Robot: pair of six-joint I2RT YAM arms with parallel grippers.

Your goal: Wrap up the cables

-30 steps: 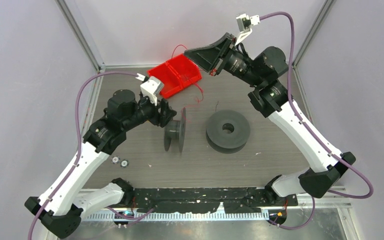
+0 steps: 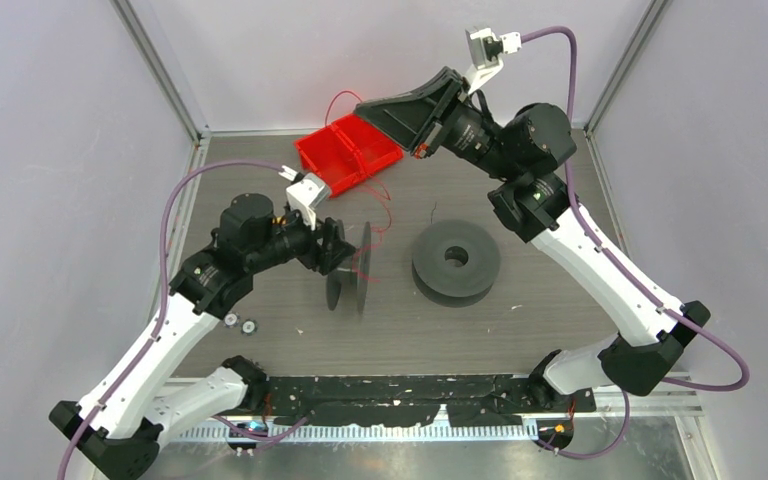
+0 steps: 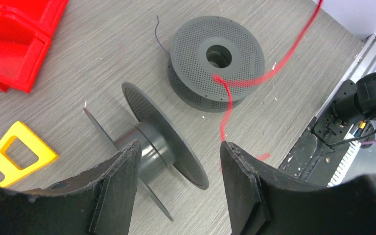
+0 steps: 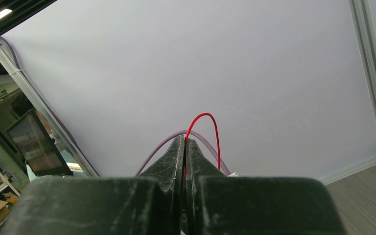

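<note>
An empty grey spool lies on its side [image 2: 362,270], below my left gripper [image 2: 336,250], which is open [image 3: 180,166]; in the left wrist view the spool's barrel [image 3: 151,152] shows between and beyond the fingers. My right gripper is raised high, shut on a red cable [image 4: 209,115] that loops up from its fingertips. The cable hangs past the spool [image 3: 228,107] in loose, blurred lengths. A perforated grey spool [image 2: 457,240] lies flat to the right, a thin purple wire [image 3: 157,34] beside it.
A red open bin [image 2: 332,160] sits at the back. A yellow piece [image 3: 19,156] and small round parts [image 2: 240,322] lie at the left. The floor right of the flat spool is clear; walls surround the space.
My left gripper has moved slightly down in the top view. My right gripper has shifted a little left. The hanging red cable has swung and now reaches lower beside the upright-flanged spool.
</note>
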